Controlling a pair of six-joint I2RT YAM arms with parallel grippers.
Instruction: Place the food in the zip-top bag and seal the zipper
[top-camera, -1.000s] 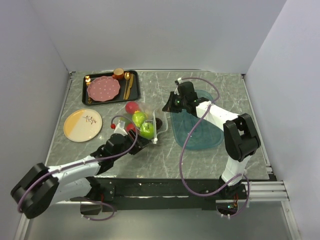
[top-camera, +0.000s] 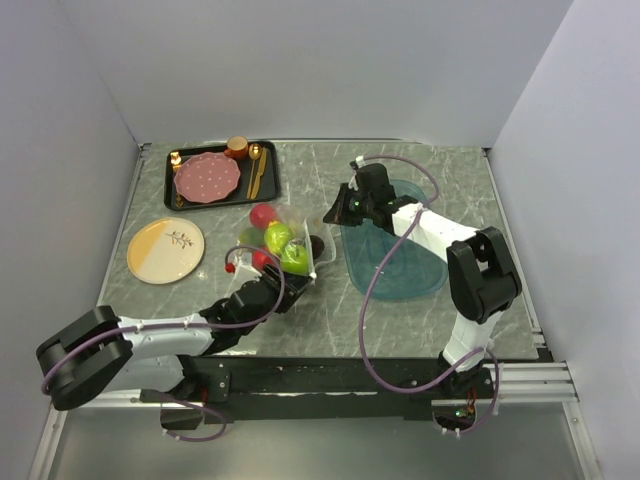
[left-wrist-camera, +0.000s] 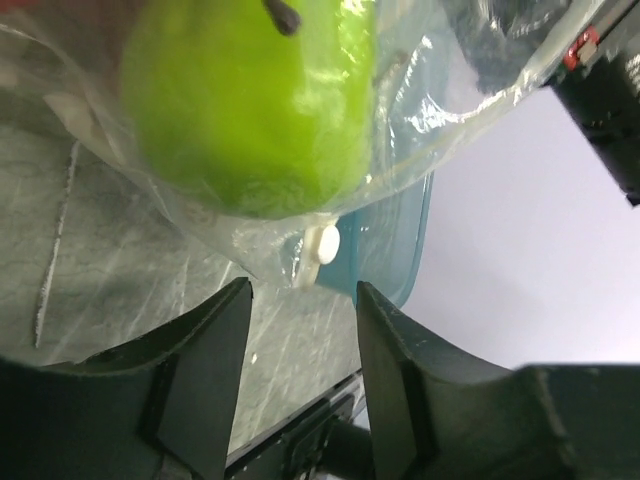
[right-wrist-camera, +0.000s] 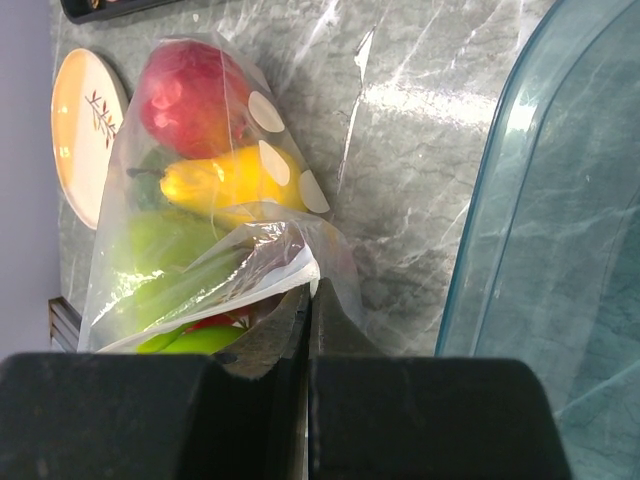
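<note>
The clear zip top bag (right-wrist-camera: 285, 245) lies on the table with toy food inside. Through its film show a red fruit (right-wrist-camera: 190, 95), a yellow pepper-shaped piece (right-wrist-camera: 235, 185) and a green piece (left-wrist-camera: 250, 110). My right gripper is shut, with the thin white edge of the bag mouth pinched at its fingertips. At the mouth's near end a white zipper slider (left-wrist-camera: 325, 243) juts out. Just short of it, my left gripper stands open, its fingers on either side of the slider's line, gripping nothing.
A blue translucent bin (top-camera: 395, 270) stands right of the bag, under the right arm. To the left is a cream plate (top-camera: 165, 250); behind it sits a black tray (top-camera: 215, 204) with a pink plate, cup and cutlery. The near table is clear.
The left gripper has moved right and slightly forward, towards the slider end of the bag. The right arm stays where it was, and the bag has barely shifted.
</note>
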